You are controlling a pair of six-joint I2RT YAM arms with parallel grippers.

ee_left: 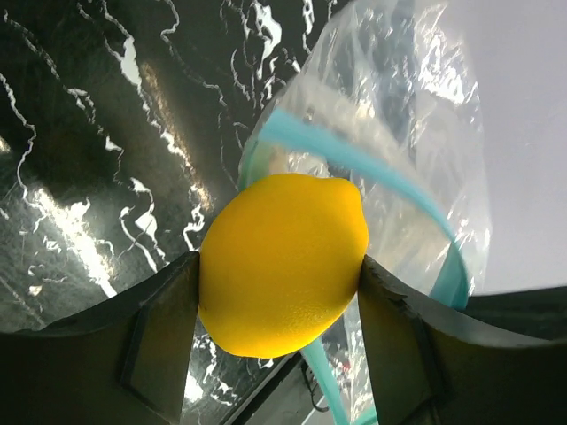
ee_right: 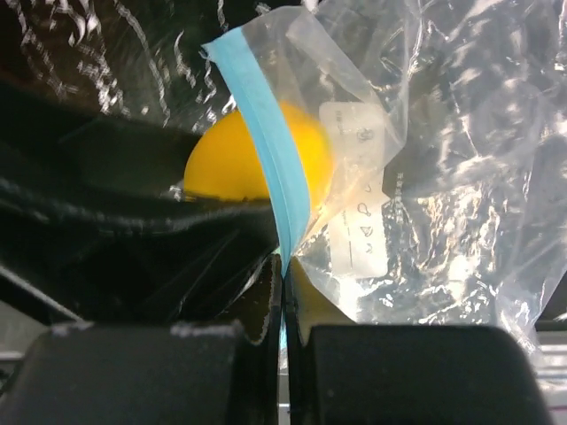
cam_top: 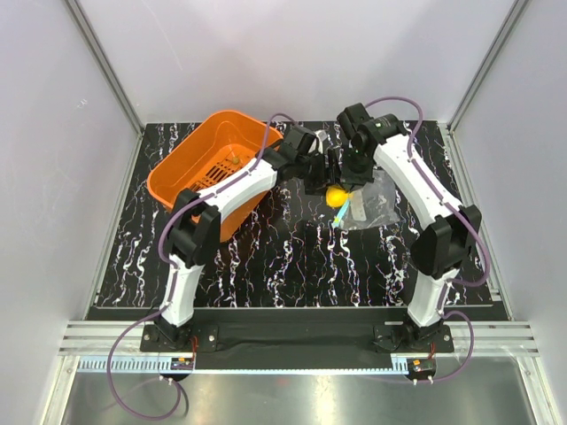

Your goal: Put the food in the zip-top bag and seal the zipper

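A yellow food item (ee_left: 282, 266), lemon-like, is held between the fingers of my left gripper, at the mouth of a clear zip top bag (ee_left: 416, 80) with a cyan zipper strip. In the right wrist view the food (ee_right: 221, 159) shows behind the strip. My right gripper is shut on the bag's edge at the cyan strip (ee_right: 279, 159). In the top view the food (cam_top: 336, 197) and bag (cam_top: 375, 205) are beneath the two wrists, right of centre.
An orange basket (cam_top: 177, 168) stands at the left of the dark marbled table (cam_top: 266, 274), under the left arm. The front and middle of the table are clear. Walls rise at the back and sides.
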